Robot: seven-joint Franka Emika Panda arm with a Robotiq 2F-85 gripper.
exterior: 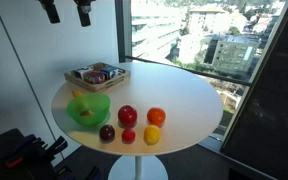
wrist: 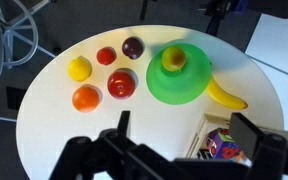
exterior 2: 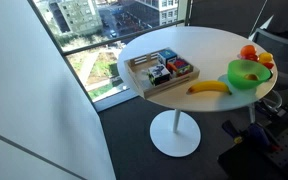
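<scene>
High above the left side of the round white table, my gripper (exterior: 68, 12) stands open, with nothing between its fingers. Wrist view: the dark fingers (wrist: 122, 128) are spread wide over the tabletop. A green bowl (wrist: 179, 92) holds one round yellowish-brown fruit (wrist: 174, 58). Next to the bowl lies a yellow banana (exterior 2: 209, 87). Around the table's other side are a red apple (wrist: 121, 84), an orange (wrist: 86, 98), a yellow fruit (wrist: 79, 68), a small red fruit (wrist: 106, 55) and a dark purple fruit (wrist: 133, 47). None of these touches my gripper.
A light wooden tray (exterior 2: 141, 83) with several small colourful boxes (exterior 2: 161, 75) sits near the table edge. The white table (exterior: 174, 90) has wide free room at its middle and far side. Large windows (exterior: 199, 35) stand behind it.
</scene>
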